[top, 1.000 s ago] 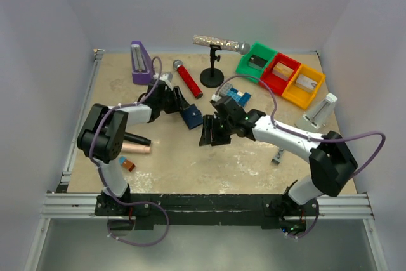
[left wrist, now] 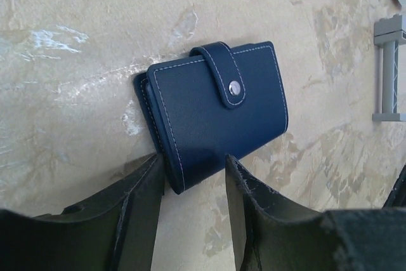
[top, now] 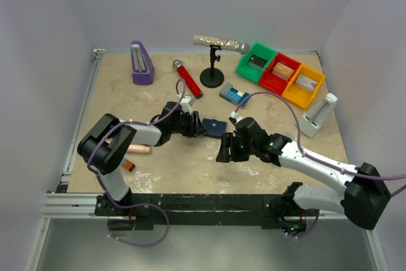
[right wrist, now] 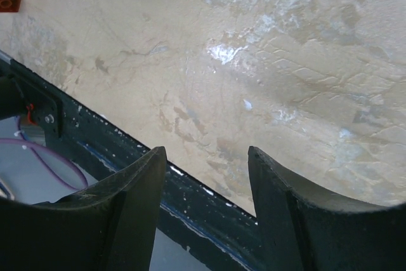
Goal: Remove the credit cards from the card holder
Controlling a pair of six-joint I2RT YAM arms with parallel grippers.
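A dark navy card holder, closed by a snap strap, lies flat on the table; no cards show. Around its near corner in the left wrist view stand the fingers of my left gripper, apart, the left fingertip against or very near the holder's side edge. From above, the holder is just right of that gripper. My right gripper is nearer the front edge, in front of the holder. In the right wrist view its fingers stand open over bare table, nothing between the fingers.
At the back are a purple holder, a red microphone, a microphone stand, and green, red and yellow bins. A blue block sits behind the card holder. The front middle of the table is clear.
The card holder has shifted right and slightly toward the front, turning as the left gripper moved the same way. My right gripper has also moved right and toward the front.
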